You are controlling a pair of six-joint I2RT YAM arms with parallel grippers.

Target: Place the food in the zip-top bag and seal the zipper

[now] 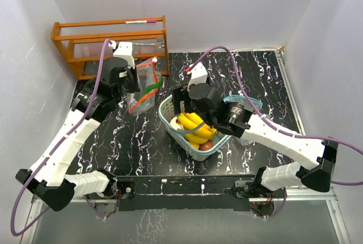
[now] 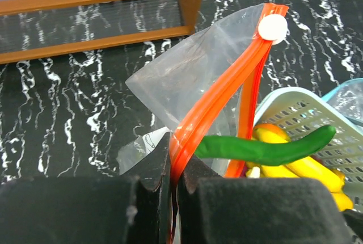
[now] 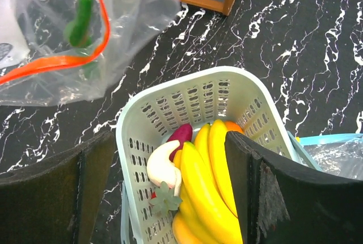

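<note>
My left gripper is shut on the orange-zippered edge of a clear bag [image 2: 187,74], held up left of the basket with a green cucumber-like vegetable [image 2: 272,150] inside. My right gripper is over the pale plastic basket [image 3: 249,93], fingers apart with nothing held visible between them. The basket holds bananas [image 3: 207,198], a white curved item [image 3: 160,167], a purple item [image 3: 181,135], an orange item and a brown round item [image 1: 205,145].
A wooden rack [image 1: 113,36] stands at the back left. Another clear bag with blue edging [image 3: 334,153] lies right of the basket. White walls enclose the dark marbled table, which has bare space left of the basket.
</note>
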